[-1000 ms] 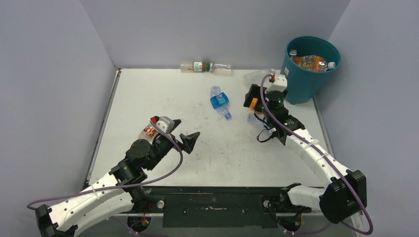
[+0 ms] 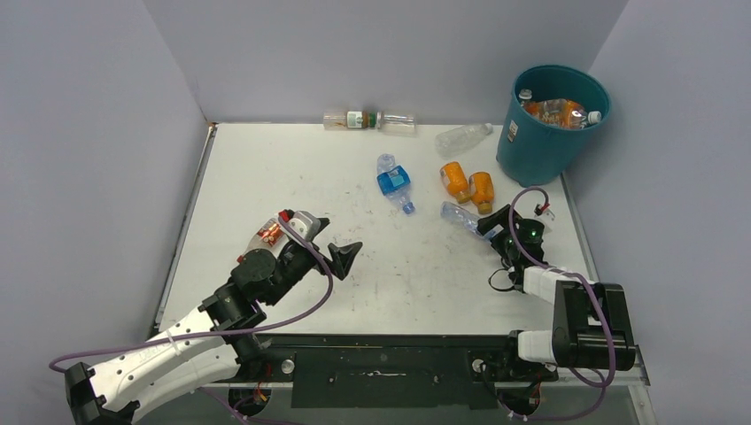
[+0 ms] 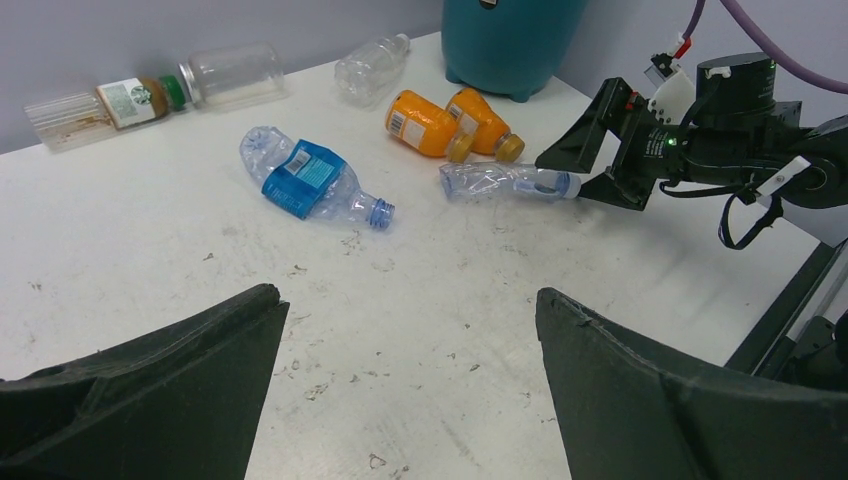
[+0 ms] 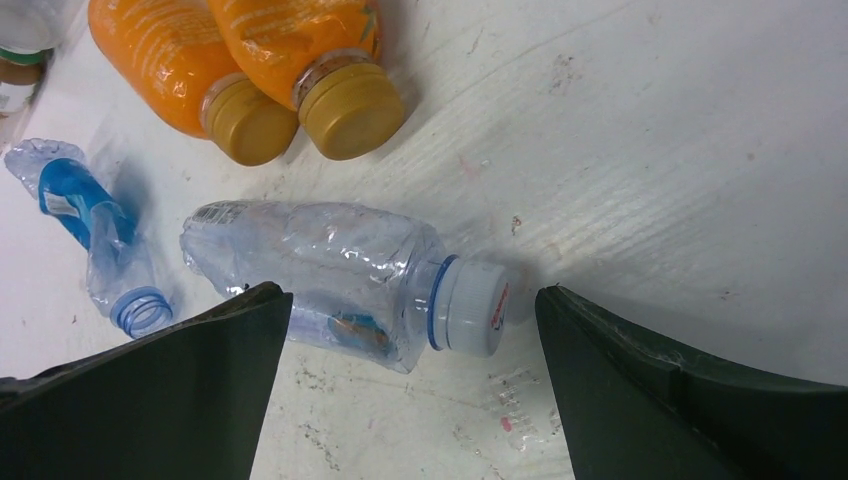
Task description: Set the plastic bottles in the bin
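A clear crumpled bottle with a white cap (image 4: 330, 260) lies low on the table, and my open right gripper (image 2: 490, 234) is down at its cap end, the bottle showing between the fingers in the right wrist view. My left gripper (image 2: 336, 242) stands open over bare table. A blue-label bottle (image 2: 393, 181), two orange bottles (image 2: 453, 181), a clear bottle (image 2: 462, 139) and jar-like bottles (image 2: 352, 119) at the back lie on the table. Another bottle (image 2: 266, 235) is partly behind the left arm. The teal bin (image 2: 540, 155) holds several bottles.
The white table (image 2: 407, 283) is clear in the front middle and back left. Grey walls bound it at the back and sides. The bin stands at the back right corner, close beyond the orange bottles.
My right gripper has come down and back toward the front right from over the orange bottles to the clear bottle's cap end. My left gripper has moved very slightly.
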